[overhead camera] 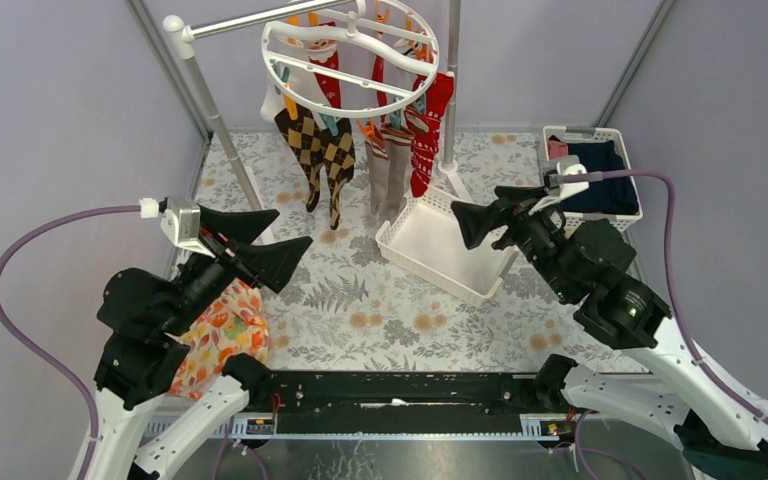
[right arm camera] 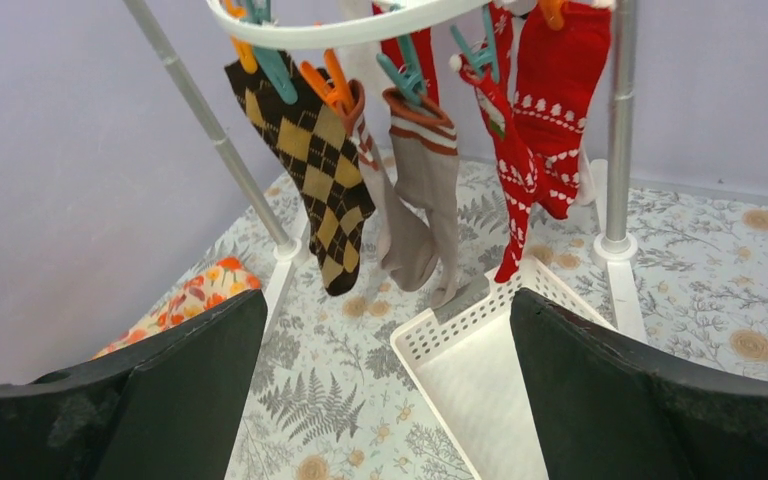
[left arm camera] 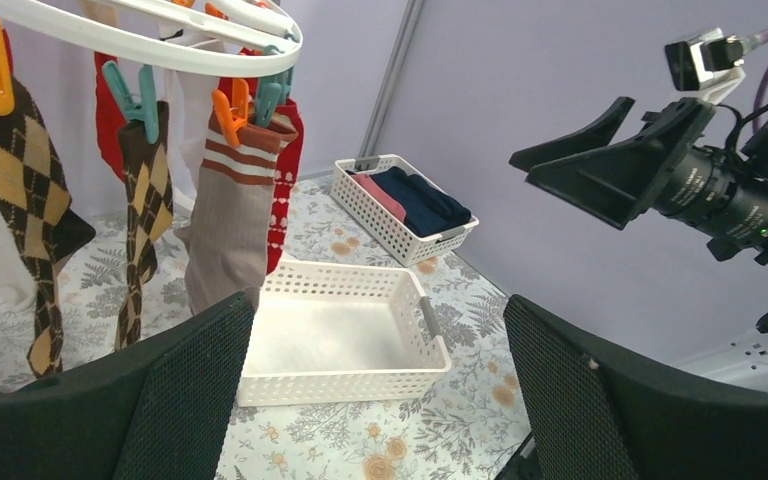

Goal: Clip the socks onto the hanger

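Observation:
Beneath the round white hanger several socks hang from orange and teal clips. Brown argyle socks are on the left side. Grey striped socks hang at the front, each under its own clip. To their right are red patterned socks. Further socks at the back are partly hidden. My left gripper, front left of the hanger, stands open and empty. On the other side my right gripper is also open, above the white basket, with nothing between its fingers.
The white basket below the hanger is empty. Another basket at the back right holds folded dark and pink cloth. An orange flowered cloth lies at the left. Stand poles flank the hanger. The table's front middle is clear.

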